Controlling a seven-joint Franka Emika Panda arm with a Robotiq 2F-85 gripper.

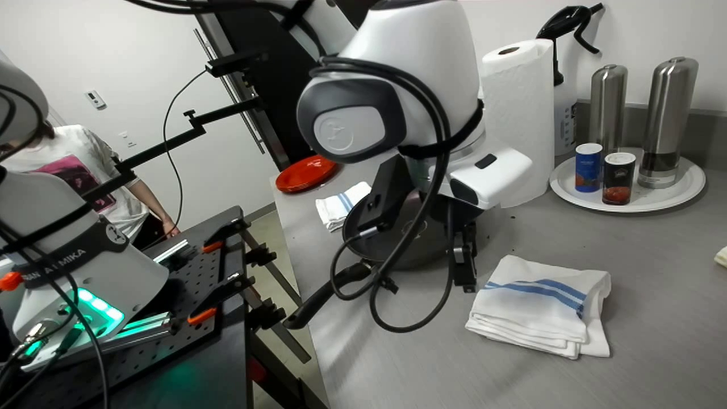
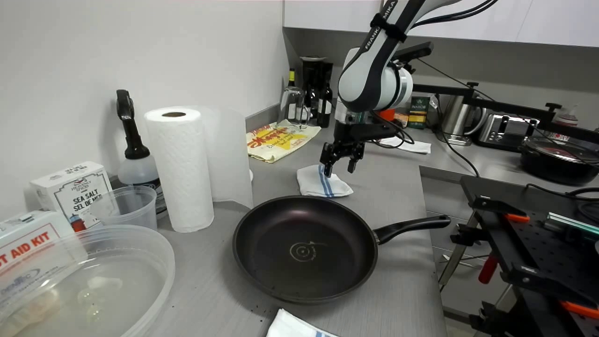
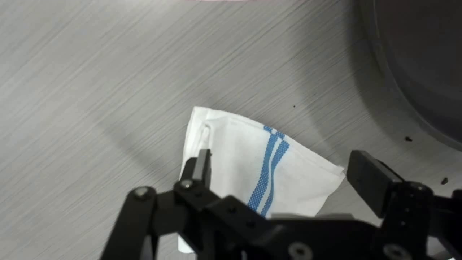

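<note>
A folded white towel with blue stripes lies on the grey counter, behind the frying pan in exterior view 2. My gripper is above the counter by this towel, apart from it. Seen from the wrist, the gripper is open, its fingers on either side of the striped towel below, holding nothing; its body hides the towel's lower part. The black frying pan stands empty, handle toward the counter's edge. In the wrist view the pan's side shows at the upper right.
A paper towel roll stands by the wall near the pan. Another folded towel lies on the pan's other side. A white plate carries shakers and two grinders. Bare counter lies right of the near towel.
</note>
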